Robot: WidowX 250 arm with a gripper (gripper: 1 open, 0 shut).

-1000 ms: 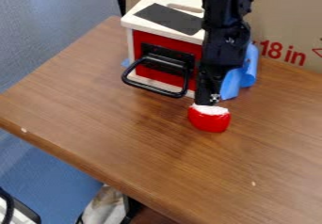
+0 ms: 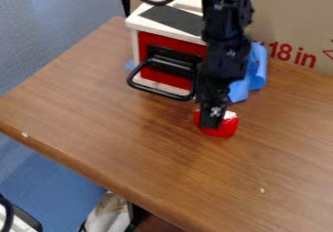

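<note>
My black gripper (image 2: 211, 115) reaches down from the top and its tip is at a red round container with a white top (image 2: 224, 128), in front of a small toy oven. The gripper covers much of the container's top, and whether its fingers are open or shut is unclear. The white and red oven (image 2: 146, 22) has a black front piece with a looped handle (image 2: 160, 91).
A blue cloth or object (image 2: 255, 68) lies right of the oven, with a cardboard box (image 2: 297, 31) behind. The wooden table (image 2: 117, 158) is clear at front and left; its left edge drops to a blue area.
My gripper has moved lower, onto the red container, now covering more of its white top. The container and oven look unmoved.
</note>
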